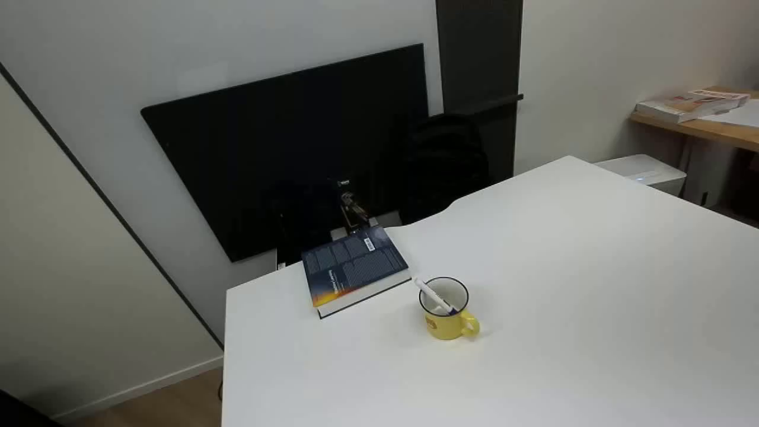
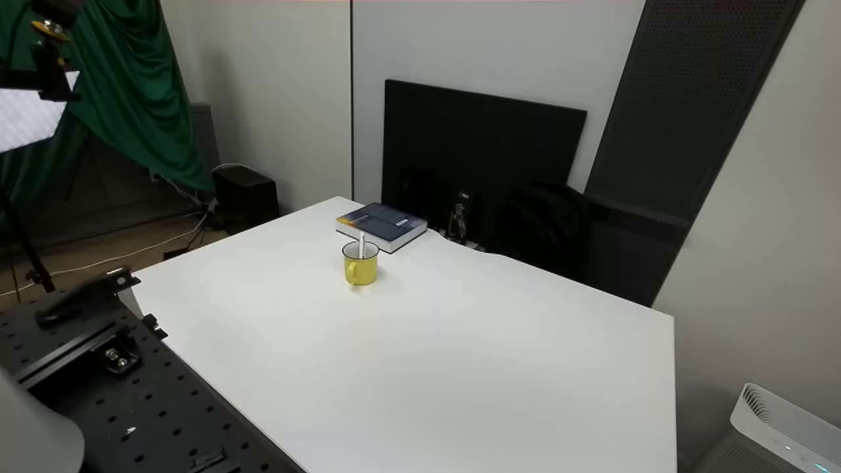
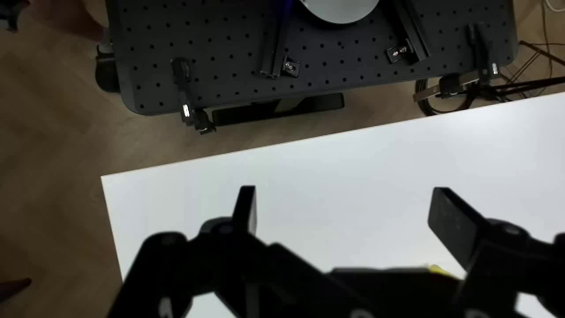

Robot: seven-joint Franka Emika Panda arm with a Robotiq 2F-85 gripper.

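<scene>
A yellow mug [image 1: 445, 326] with a dark rim stands upright on the white table, its handle towards the right front in the first exterior view. A white marker [image 1: 434, 295] leans inside it, one end above the rim. Behind the mug lies a thick dark blue book [image 1: 356, 267], flat and apart from it. The second exterior view shows the same mug [image 2: 361, 272] and book [image 2: 382, 225]. My gripper is open over the table with nothing between its fingers. Only a yellow sliver of the mug [image 3: 440, 270] shows past the gripper body in the wrist view.
The white table [image 2: 441, 355] is otherwise bare, with wide free room right of the mug. A black perforated base plate [image 3: 328, 63] lies beyond a gap at one table edge. A black screen [image 1: 299, 142] stands behind the book.
</scene>
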